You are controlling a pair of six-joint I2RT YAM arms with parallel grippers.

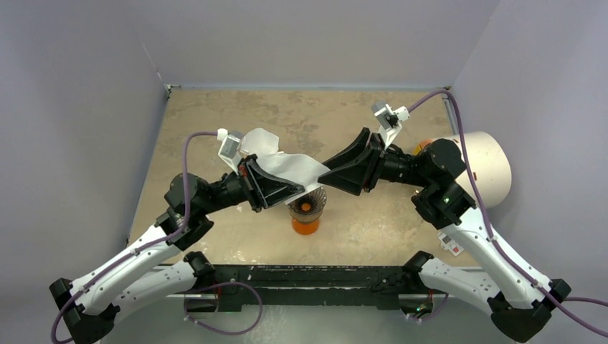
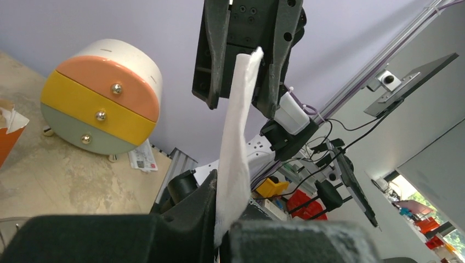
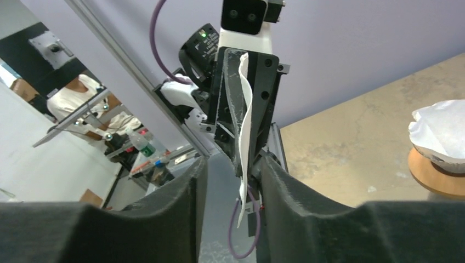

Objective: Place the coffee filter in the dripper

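A white paper filter [image 1: 294, 169] is held in the air between my two arms, above the dripper [image 1: 307, 206], a ribbed clear cone over an orange base. My left gripper is shut on the filter [image 2: 237, 142], seen edge-on and rising from between its fingers. My right gripper is partly open. The filter's edge [image 3: 245, 120] runs down into the gap between its fingers, with space showing on both sides. Part of the dripper's rim is hidden under the paper and the left fingers in the top view.
More white paper [image 1: 259, 141] shows behind the left arm; in the right wrist view white paper [image 3: 441, 129] sits in a round holder. A drum-shaped drawer box stands at the right side. Free table [image 1: 373, 229] lies right of the dripper.
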